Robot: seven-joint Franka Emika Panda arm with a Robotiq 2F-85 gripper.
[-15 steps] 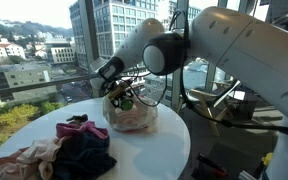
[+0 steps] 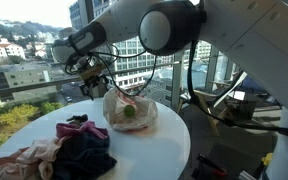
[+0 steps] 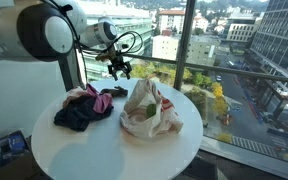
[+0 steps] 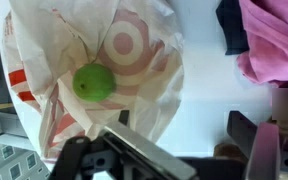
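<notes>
A round green object [image 4: 94, 82] lies in a white plastic bag [image 4: 156, 75] printed with red rings and stripes, at the left of the wrist view. The same bag [image 2: 141, 118] stands on the round white table in exterior view 1, with the green object [image 2: 129, 110] showing at its front. My gripper is open and empty, its fingers wide apart. In exterior view 1 the gripper [image 2: 92, 90] hovers above the table, left of the bag and apart from it.
A heap of dark, pink and pale cloths [image 2: 79, 155] lies on the table; pink cloth [image 4: 274, 45] shows right of the bag in the wrist view. Large windows border the table. The front of the white table [image 3: 99, 155] is clear.
My gripper was over the bag, close to the green object. It has since risen and moved left, away from the bag, while the green object stays with the bag.
</notes>
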